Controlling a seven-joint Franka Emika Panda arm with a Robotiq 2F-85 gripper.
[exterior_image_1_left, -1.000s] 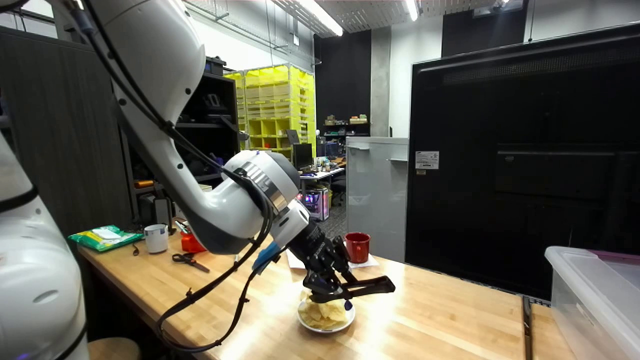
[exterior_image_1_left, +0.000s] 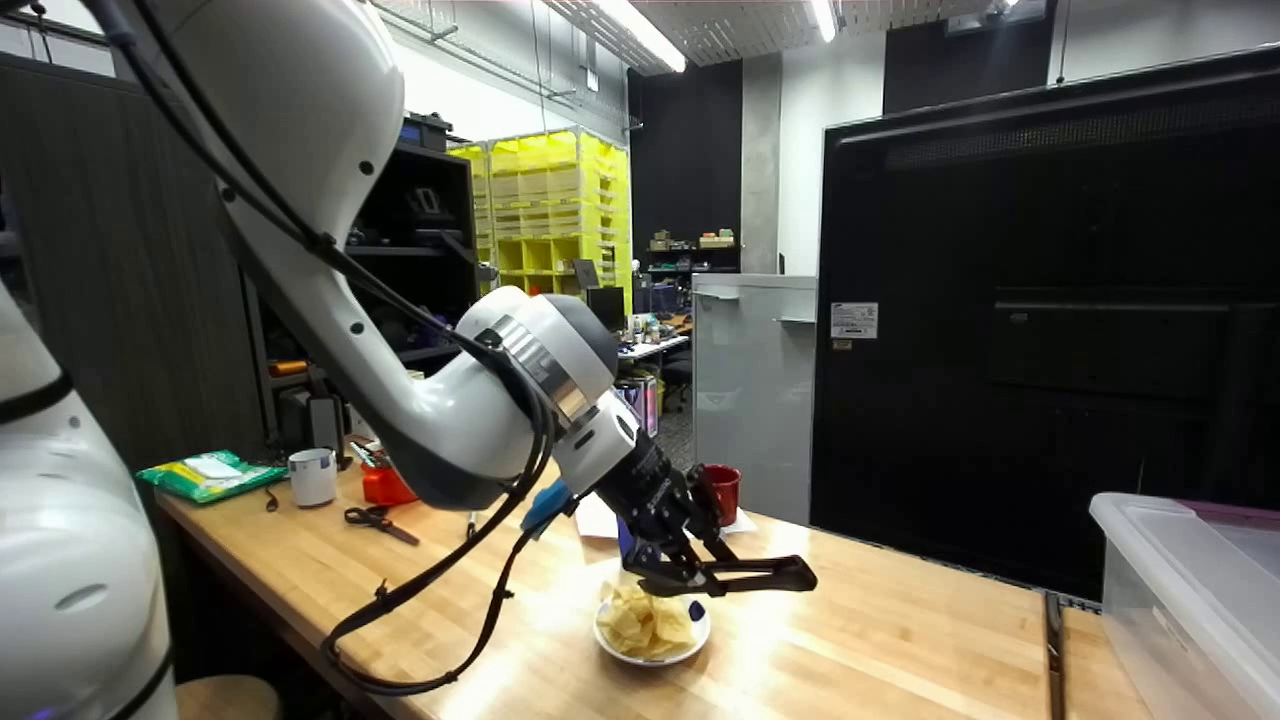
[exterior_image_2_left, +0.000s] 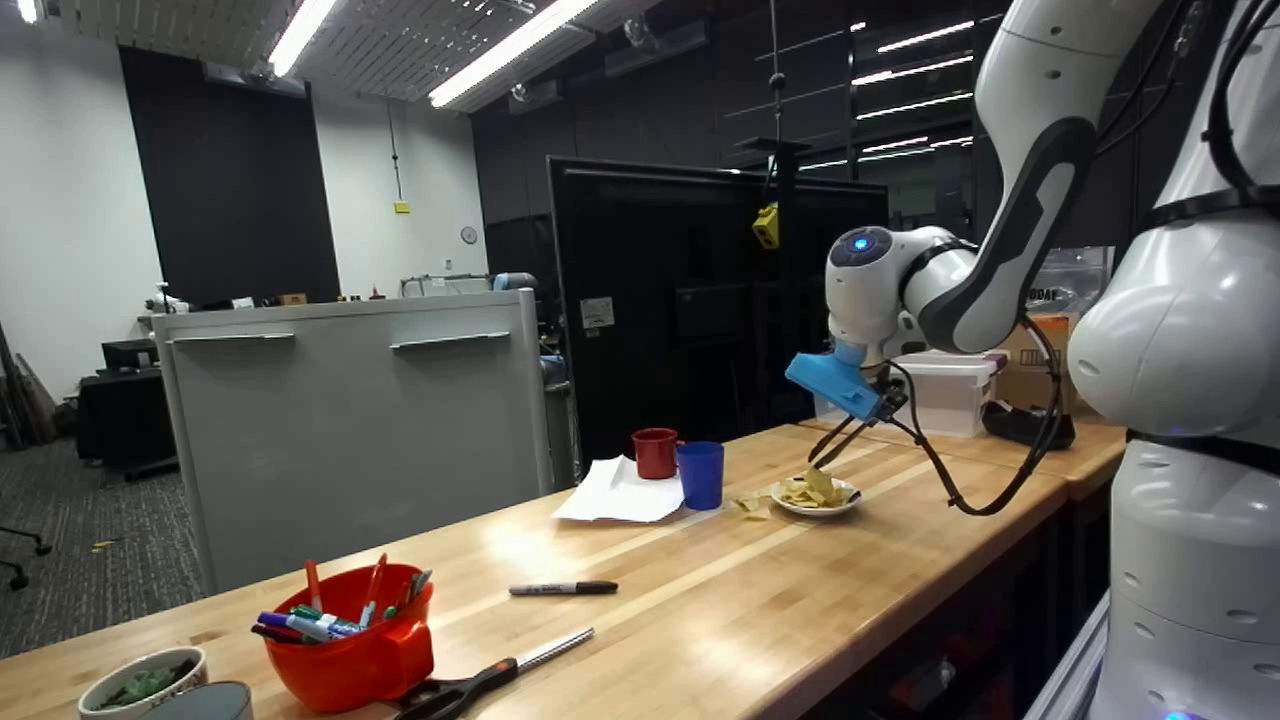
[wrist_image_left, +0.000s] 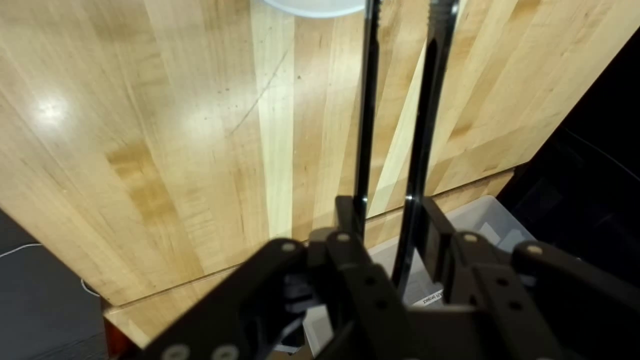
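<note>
My gripper is shut on a pair of long black tongs (wrist_image_left: 421, 141), its fingers against the outer sides of both arms. The tongs' arms stand apart, with only table visible between them in the wrist view. A white plate (exterior_image_1_left: 615, 649) of yellow chips (exterior_image_1_left: 644, 622) sits on the table beneath the tongs; a small dark blue patch shows at its edge. In the second exterior view the tongs (exterior_image_2_left: 840, 444) slant down above the chips (exterior_image_2_left: 815, 487), seemingly clear of them. At the wrist view's top edge only the plate's rim (wrist_image_left: 318, 10) shows.
Beside the plate lie loose chips (exterior_image_2_left: 753, 506). A blue cup (exterior_image_2_left: 701, 475) and a red mug (exterior_image_2_left: 655, 452) stand nearby, with white paper (exterior_image_2_left: 618, 492) below the mug. A marker (exterior_image_2_left: 564, 588), scissors (exterior_image_2_left: 486, 682) and a red pen holder (exterior_image_2_left: 354, 660) lie farther off. Right of the plate, the table (exterior_image_1_left: 912, 636) is clear.
In exterior view 1, my gripper and the tongs have shifted right and slightly up. The arm now covers more of the red mug. The plate has stayed in place.
</note>
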